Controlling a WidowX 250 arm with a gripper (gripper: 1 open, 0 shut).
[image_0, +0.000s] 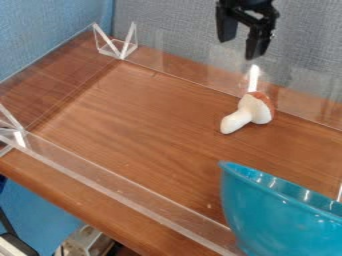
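My black gripper hangs at the top of the view against the grey back wall, its fingers apart and empty. Below it, on the wooden table, lies a white toy mushroom with a reddish-orange patch on its cap, on its side near the back edge.
A large teal bowl fills the lower right corner. Clear plastic borders run along the table's edges, with white brackets at the back left and left side. The middle and left of the table are clear.
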